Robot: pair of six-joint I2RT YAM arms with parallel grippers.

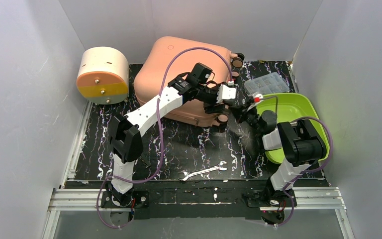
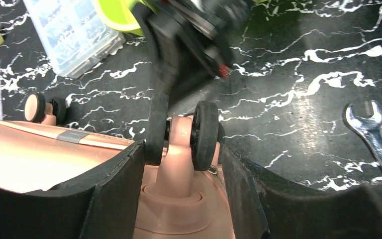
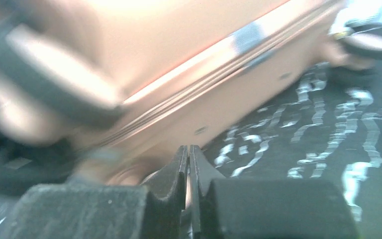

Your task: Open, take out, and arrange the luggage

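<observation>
A pink suitcase (image 1: 159,69) lies on its side at the back centre, wheels toward the right. My left gripper is over its front right corner, around a wheel mount (image 2: 176,174) with black wheels (image 2: 205,134); whether the fingers press on it is partly hidden. A zipper (image 2: 213,170) runs beside that mount. My right gripper is just right of that corner, fingertips close together, with nothing visible between them; its view is blurred and shows the suitcase's seam and wheels.
A green basin (image 1: 288,102) stands at the right, with a clear organiser box (image 1: 267,83) behind it. A small drawer cabinet (image 1: 102,69) is at the back left. A wrench (image 1: 203,171) lies on the front of the marble surface, which is otherwise mostly clear in the middle.
</observation>
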